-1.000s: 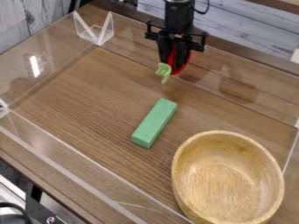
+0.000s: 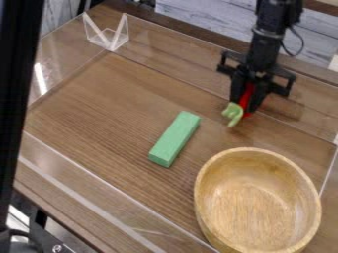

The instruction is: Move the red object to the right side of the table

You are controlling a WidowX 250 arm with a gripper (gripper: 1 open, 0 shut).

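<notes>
The red object (image 2: 246, 96), with a light green end, is held at the far right part of the table. My black gripper (image 2: 251, 93) comes down from above and is shut on it, its fingers partly covering the red. The green end points down and toward the front left. Whether the object touches the wooden table (image 2: 106, 104) or hangs just above it, I cannot tell.
A round wooden bowl (image 2: 209, 198) fills the front right corner. A green block (image 2: 175, 138) lies in the middle of the table. A clear plastic stand (image 2: 109, 36) is at the back left. Bare wood lies between the gripper and the bowl.
My gripper has moved to the right and somewhat nearer the front, carrying the red object with it. The bowl, green block and clear stand are where they were.
</notes>
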